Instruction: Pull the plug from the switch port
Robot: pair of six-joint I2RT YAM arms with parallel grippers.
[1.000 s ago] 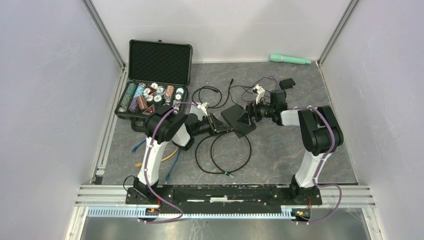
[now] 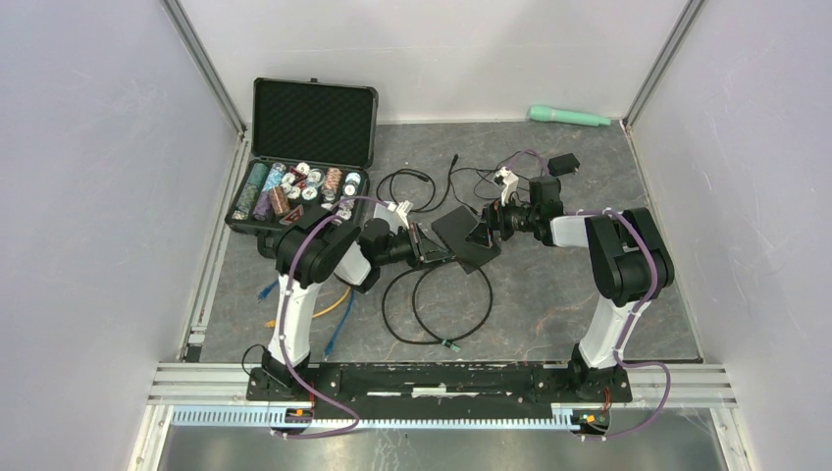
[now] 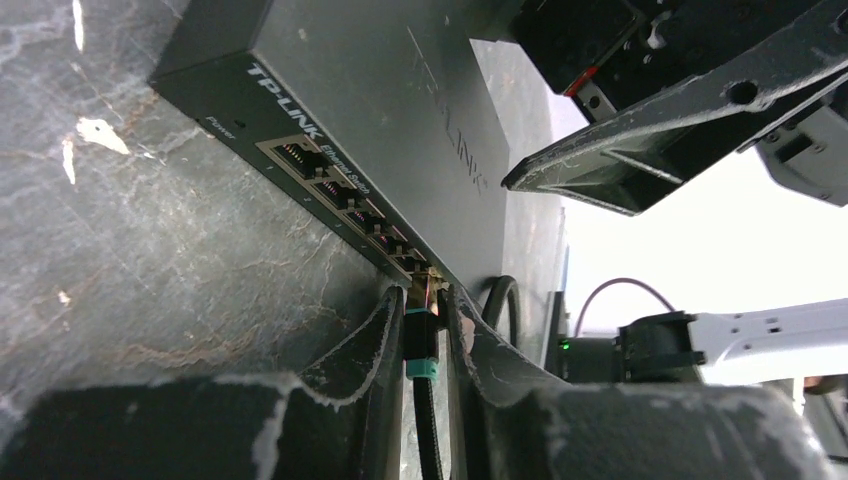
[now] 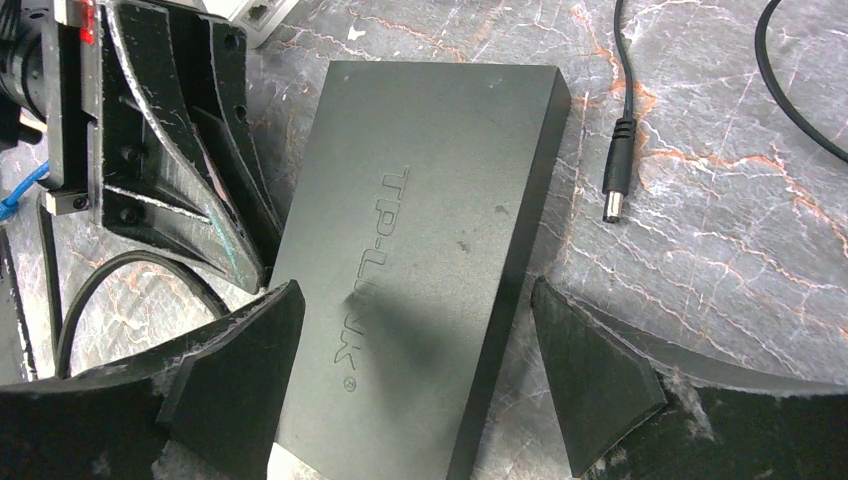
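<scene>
The black TP-LINK switch (image 2: 457, 232) (image 3: 380, 120) (image 4: 410, 250) lies on the grey floor, its row of ports facing my left gripper. That gripper is shut on a plug (image 3: 422, 330) with a teal band and a black cable, at the last visible port; whether it is fully seated is unclear. My right gripper stands open over the top of the switch, its fingers either side of it.
An open case of poker chips (image 2: 294, 191) sits at back left. A green cylinder (image 2: 569, 116) and small black box (image 2: 562, 165) lie at back right. Loose black, blue and yellow cables surround the switch. A barrel plug (image 4: 618, 165) lies beside it.
The switch and my left gripper have shifted very slightly to the left in the top view. The right arm looks unchanged.
</scene>
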